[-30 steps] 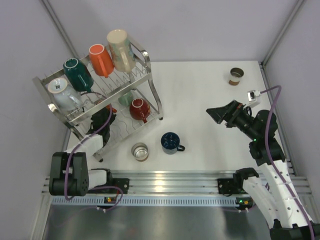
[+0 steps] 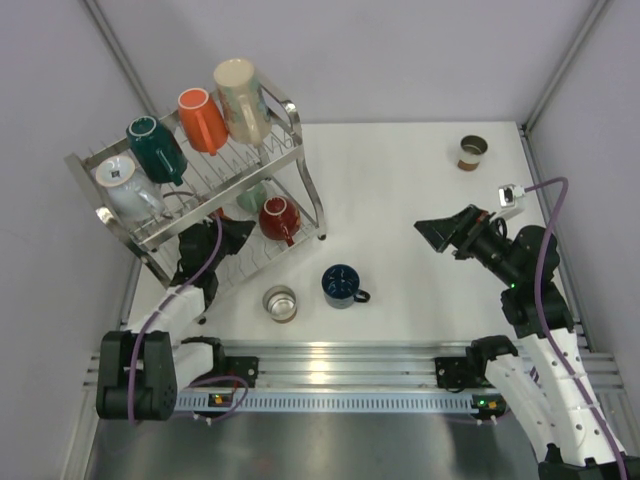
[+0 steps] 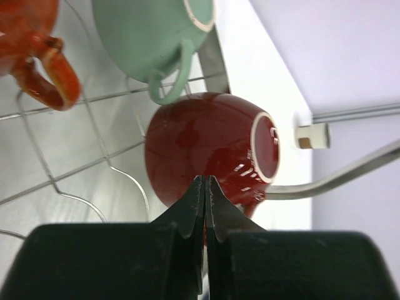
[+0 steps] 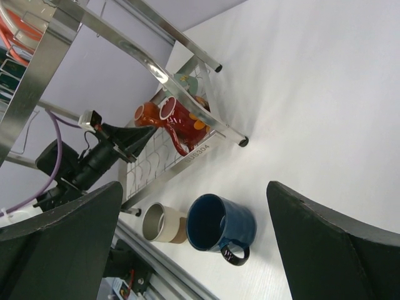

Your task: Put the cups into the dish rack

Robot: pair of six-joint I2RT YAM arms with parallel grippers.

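Observation:
The steel dish rack [image 2: 222,187] holds upturned mugs on its upper tier. Its lower tier carries a dark red cup [image 3: 200,140], a green cup [image 3: 150,37] and an orange-brown cup [image 3: 25,37]. My left gripper is shut, empty, inside the lower tier, its tips in front of the dark red cup. On the table a dark blue mug [image 2: 340,285] and a small cream cup [image 2: 280,304] stand in front of the rack. Over the table's right side, my right gripper is wide open, nothing between its fingers.
Another small cup [image 2: 472,152] stands at the back right of the white table [image 2: 385,190]. The middle of the table is clear. The rack's upper tier and curved front leg [image 2: 308,185] stand close around my left arm.
My left gripper has moved right along the lower tier, from the orange-brown cup toward the dark red one, staying shut. The cups have not visibly shifted; the right arm is nearly still.

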